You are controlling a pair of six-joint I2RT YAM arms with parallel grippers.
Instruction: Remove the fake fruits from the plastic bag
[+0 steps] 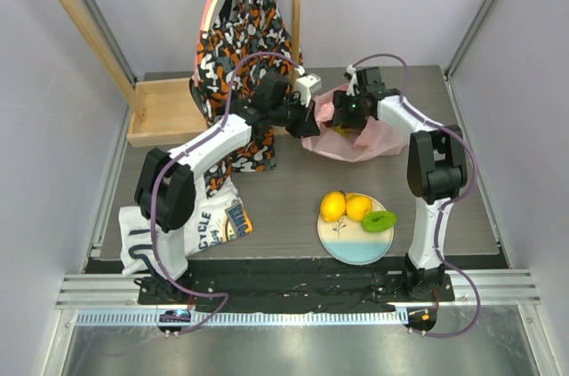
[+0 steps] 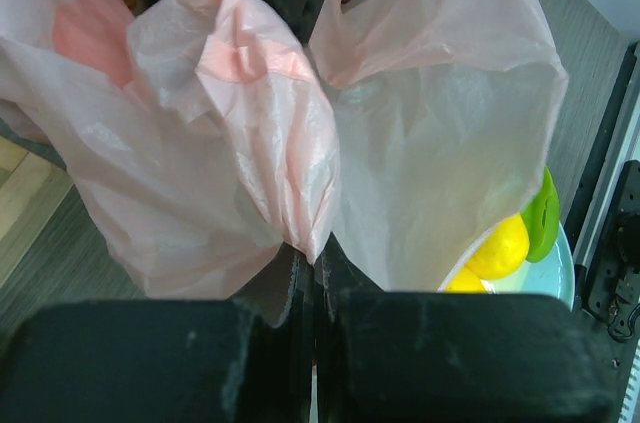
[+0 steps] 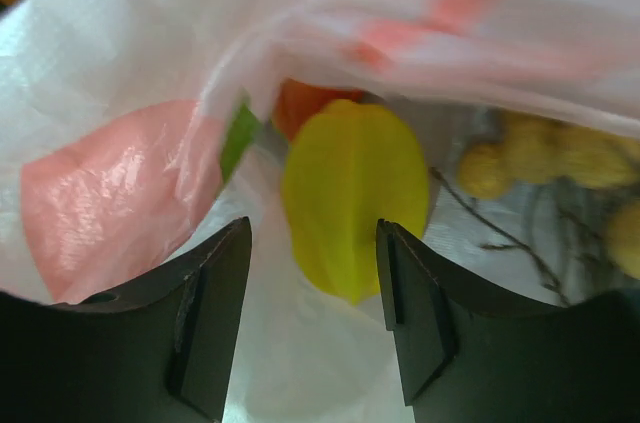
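The pinkish-white plastic bag point(image 1: 342, 147) lies open at the back of the table. My left gripper is shut on a gathered fold of its edge. At the bag's mouth, my right gripper stands open, its fingers point(image 3: 222, 293) apart. A yellow fruit point(image 3: 352, 198) lies just beyond and between those fingers in the right wrist view, with something red-orange point(image 3: 305, 103) partly hidden behind it. Several small yellowish balls on stems point(image 3: 530, 153) lie to the right inside the bag.
A plate point(image 1: 356, 250) at the front holds two yellow fruits point(image 1: 346, 206) and a green pepper-like piece point(image 1: 379, 221). A wooden rack with a patterned garment point(image 1: 244, 29) stands at the left. A printed white cloth point(image 1: 200, 220) lies front left.
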